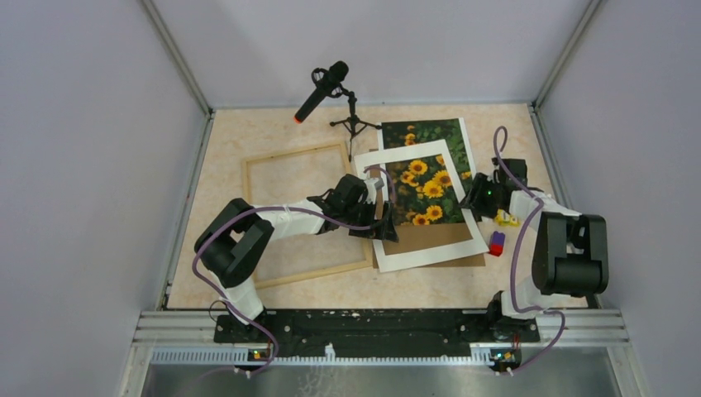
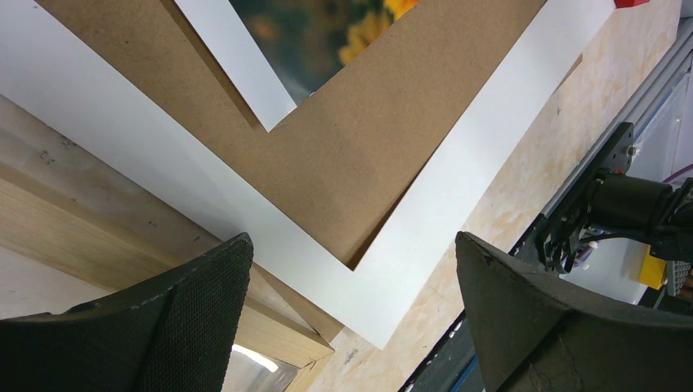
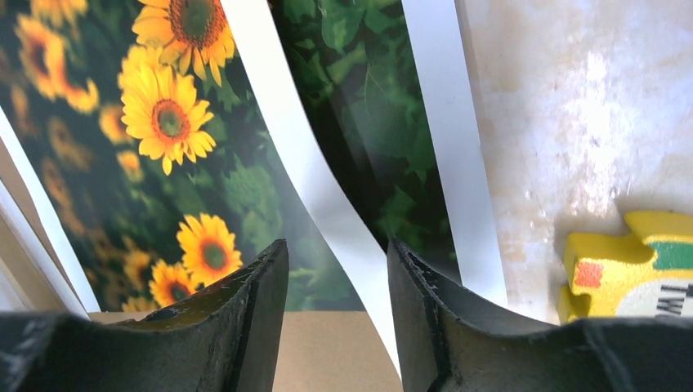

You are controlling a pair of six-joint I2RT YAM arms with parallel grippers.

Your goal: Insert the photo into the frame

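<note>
The white mat (image 1: 430,256) lies turned at an angle over the sunflower photo (image 1: 428,190) and the brown board (image 1: 434,236). Part of the photo's white border and green picture shows past the mat's far and right sides. To the left lies the empty wooden frame (image 1: 310,275). Over the mat's front left corner, my left gripper stands open with nothing held. My right gripper is at the mat's right strip (image 3: 327,204), its fingers apart; the bent strip passes close to the right finger, and whether they touch I cannot tell.
A microphone on a small tripod (image 1: 353,124) stands behind the frame. At the right are a red and purple block (image 1: 496,243) and a yellow toy (image 3: 633,269) near the right gripper. Bare table shows along the front.
</note>
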